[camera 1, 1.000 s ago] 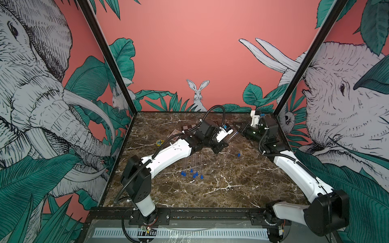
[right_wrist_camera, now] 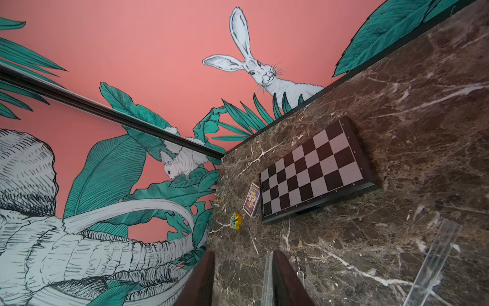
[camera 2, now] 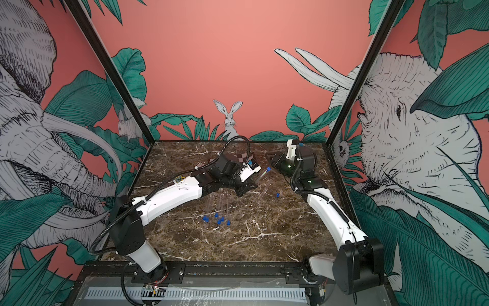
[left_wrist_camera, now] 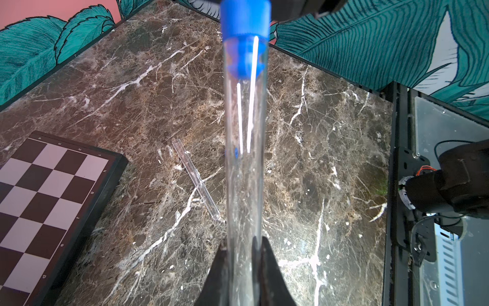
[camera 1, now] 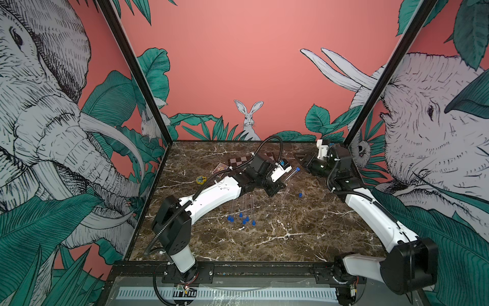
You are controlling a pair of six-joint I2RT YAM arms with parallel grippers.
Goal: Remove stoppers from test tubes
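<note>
My left gripper is shut on a clear test tube, held at a slant above the middle of the table, with a blue stopper in its top end. My right gripper stands open just right of that stopper, apart from it, nothing between its fingers. Several loose blue stoppers lie on the marble near the front middle, with one more to the right of them. Several clear tubes without stoppers, one at the lower right of the right wrist view, lie on the table.
A checkerboard lies at the back, with a card and a small yellow object to its left. The marble table is clear at the front right. Black rails edge it.
My right gripper has drawn back slightly rightward from the stoppered tube over the last second. The left gripper with its tube has shifted only slightly since a second ago.
</note>
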